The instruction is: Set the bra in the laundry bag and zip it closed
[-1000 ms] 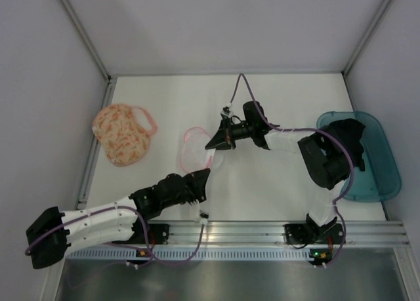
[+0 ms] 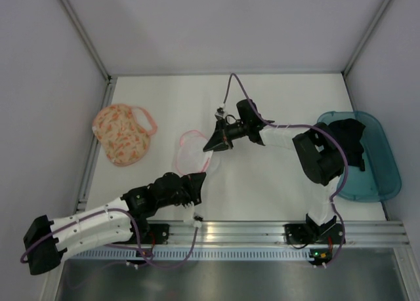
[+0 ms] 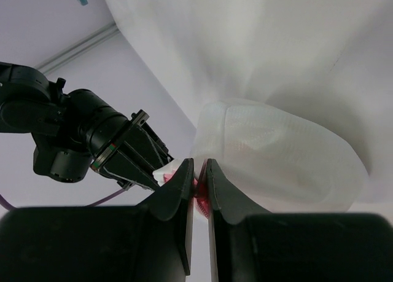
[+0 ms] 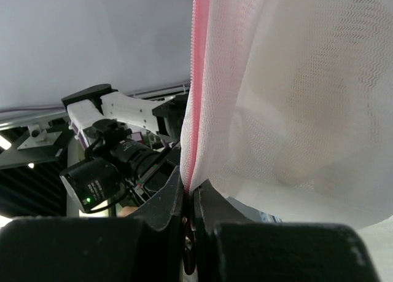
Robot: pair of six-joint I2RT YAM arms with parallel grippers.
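The white mesh laundry bag (image 2: 193,153) with pink zip is held up above mid-table by my right gripper. My left gripper is at its near end, fingers close together around pink zip fabric; whether they grip it I cannot tell. My right gripper is shut on the bag's pink zip edge, which runs up from the fingers in the right wrist view. In the top view it reaches in from the right above the bag. A peach patterned cloth item with pink straps (image 2: 121,134) lies at the table's left.
A teal bin (image 2: 361,186) holding dark cloth stands at the right. The back of the table (image 2: 170,91) and the area right of the bag are clear.
Both grippers have shifted slightly leftward in the top view, and the laundry bag has moved left with them.
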